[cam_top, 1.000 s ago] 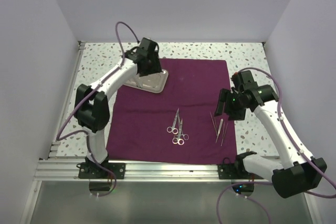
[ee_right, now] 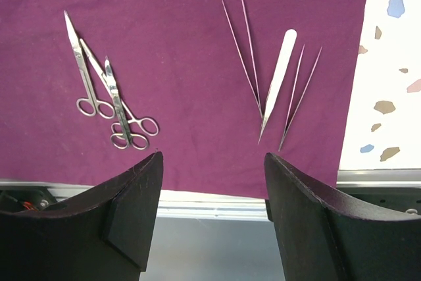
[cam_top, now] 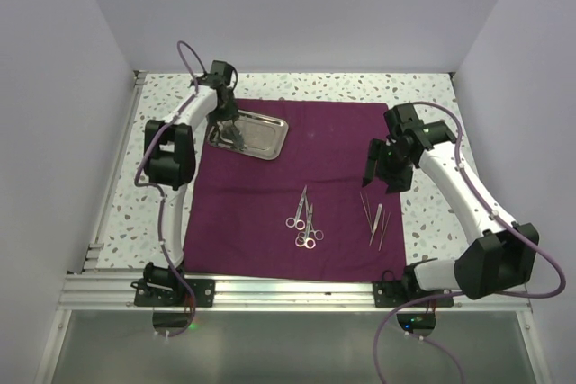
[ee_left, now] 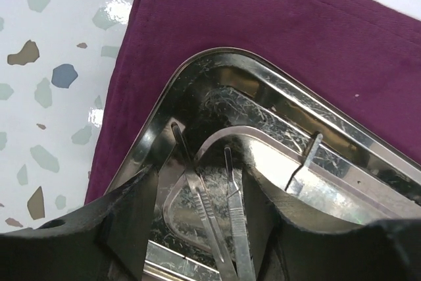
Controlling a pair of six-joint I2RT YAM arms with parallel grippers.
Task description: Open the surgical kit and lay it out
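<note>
The silver metal tray (cam_top: pixel 264 138) lies at the cloth's upper left. Above its left end is my left gripper, its fingers apart. Two slim scalpel-like handles (ee_left: pixel 205 210) lie side by side in the tray, between those fingers in the left wrist view; contact cannot be told. A short metal piece (ee_left: pixel 306 162) leans at the tray's inner step. My right gripper hangs open and empty over the right of the cloth. Scissors (ee_right: pixel 87 70) lie in a group at the cloth's lower middle. Two tweezers (ee_right: pixel 247 57) flank a white pointed tool (ee_right: pixel 279 77) to the right.
A purple cloth (cam_top: pixel 243 222) covers most of the speckled table (cam_top: pixel 432 222). Its lower left and upper middle are bare. A metal rail (cam_top: pixel 288 287) runs along the front edge.
My left gripper has moved left, over the tray's left end. My right gripper has drawn back slightly left and up in the top view. The laid-out instruments have not moved.
</note>
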